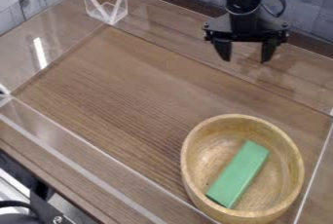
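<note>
The black gripper (pixel 244 43) hangs over the back right of the wooden table, its two fingers spread apart with nothing visible between them. At the front right, a round tan bowl (pixel 203 145) holds a green rectangular block (pixel 239 174), lying at a slant inside it.
A clear plastic holder (pixel 107 6) stands at the back left. The middle and left of the table (pixel 117 92) are bare. A grey raised edge runs along the back right behind the gripper.
</note>
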